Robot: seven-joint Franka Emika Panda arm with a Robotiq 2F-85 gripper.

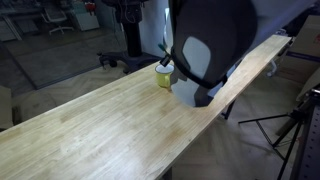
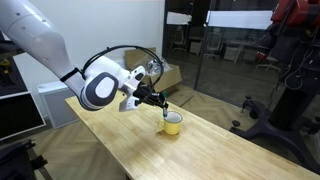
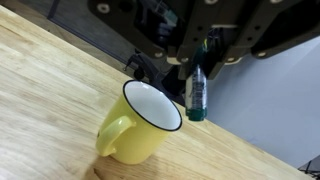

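A yellow mug (image 3: 130, 135) with a white inside stands upright on the wooden table, its handle turned toward the lower left of the wrist view; its inside looks empty where visible. My gripper is shut on a green marker (image 3: 196, 98), which points downward beside the mug's rim. In exterior view 2, the gripper (image 2: 158, 99) hangs just above and to the left of the mug (image 2: 172, 124). Exterior view 1 shows the mug (image 1: 163, 77) at the far table edge, with the arm partly covering the scene to its right.
The wooden tabletop (image 2: 220, 155) is bare around the mug and along its length. An open cardboard box (image 2: 165, 77) sits behind the arm. Beyond the table's far edge stands a robot's black wheeled base (image 1: 130, 60).
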